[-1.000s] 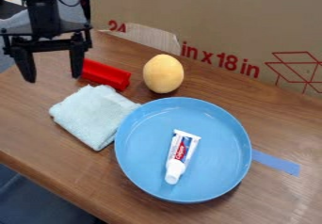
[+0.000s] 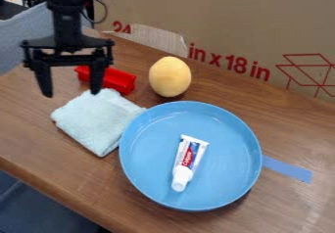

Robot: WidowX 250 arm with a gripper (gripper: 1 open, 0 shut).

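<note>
My gripper (image 2: pixel 71 74) hangs open at the upper left, over the red block (image 2: pixel 116 79), partly hiding it, with nothing seen between its fingers. A folded pale blue cloth (image 2: pixel 96 122) lies below it on the wooden table. A yellow egg-shaped object (image 2: pixel 169 76) stands to the right of the red block. A toothpaste tube (image 2: pixel 186 165) lies in the blue plate (image 2: pixel 151 178) at the lower middle.
A cardboard box (image 2: pixel 242 22) spans the back. Blue tape (image 2: pixel 287 168) is on the table right of the plate. The table's right side is otherwise clear, and its edge runs along the lower left.
My gripper has moved right toward the red block and now covers part of it. The objects on the table look unmoved.
</note>
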